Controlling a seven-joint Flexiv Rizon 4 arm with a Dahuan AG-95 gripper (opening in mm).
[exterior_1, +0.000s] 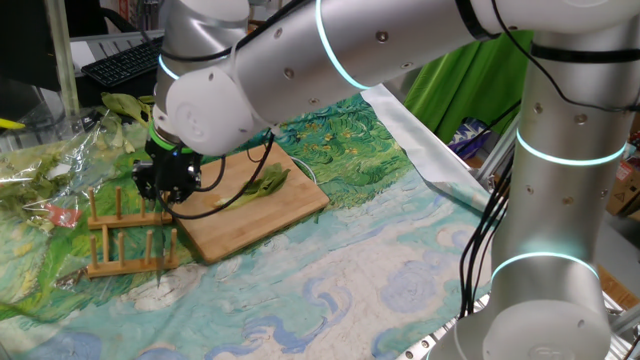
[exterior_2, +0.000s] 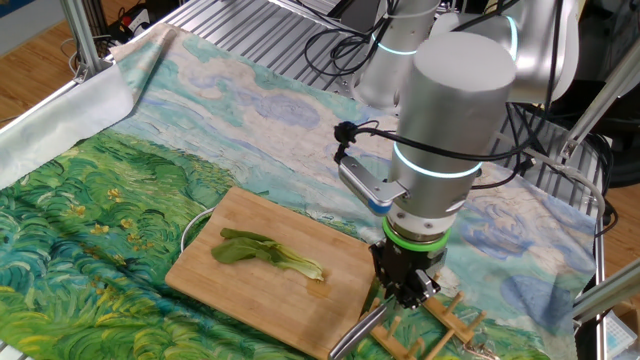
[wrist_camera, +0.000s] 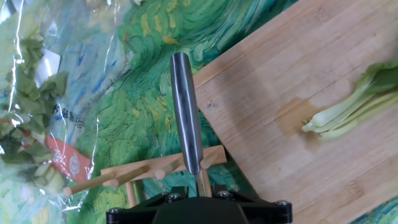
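Observation:
A knife with a smooth silver handle (wrist_camera: 186, 112) shows in the wrist view, its handle running up and away from my gripper. The dark fingers close in on either side of the knife just below the handle, and the gripper looks shut on it. From the other side, the silver handle (exterior_2: 358, 332) sticks out beside my gripper (exterior_2: 402, 292). A thin dark blade (exterior_1: 158, 266) points down in front of the wooden peg rack (exterior_1: 130, 267). My gripper hangs above this rack, by the corner of the cutting board (exterior_1: 255, 225). The fingertips are largely hidden in both exterior views.
Leafy green bok choy (exterior_2: 265, 250) lies on the cutting board. Left in the wrist view is a clear plastic bag (wrist_camera: 46, 124) with greens inside. A patterned cloth (exterior_1: 330, 290) covers the table, with free room in front of the board.

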